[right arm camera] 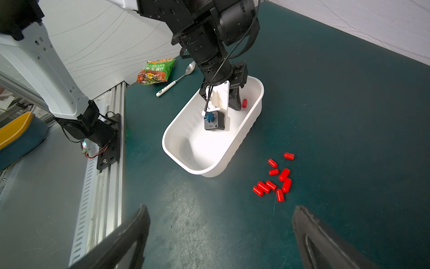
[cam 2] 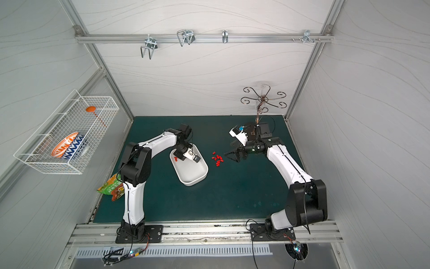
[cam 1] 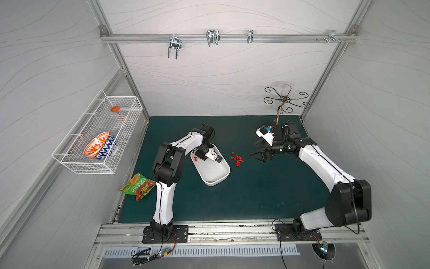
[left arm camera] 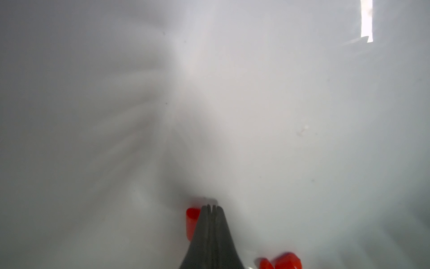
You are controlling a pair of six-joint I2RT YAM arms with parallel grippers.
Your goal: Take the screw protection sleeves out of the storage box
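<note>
Inside the white storage box [right arm camera: 190, 139], my left gripper is shut, its fingertips together with nothing between them. A red sleeve [left arm camera: 191, 220] stands just left of the fingertips, partly hidden behind them. Two more red sleeves [left arm camera: 288, 261] show at the bottom of the left wrist view, cut off by its edge. In the right wrist view one red sleeve [right arm camera: 244, 103] is visible in the box beside the left gripper. Several red sleeves [right arm camera: 280, 195] lie loose on the dark green table. My right gripper stands open and empty, above the table right of the box.
A snack bag [cam 1: 138, 186] lies at the table's left edge, with a spoon [right arm camera: 177, 79] near it. The wire basket [cam 1: 104, 134] with bowls hangs on the left wall. A curled metal stand [cam 1: 285, 99] is behind the right arm. The front right table is clear.
</note>
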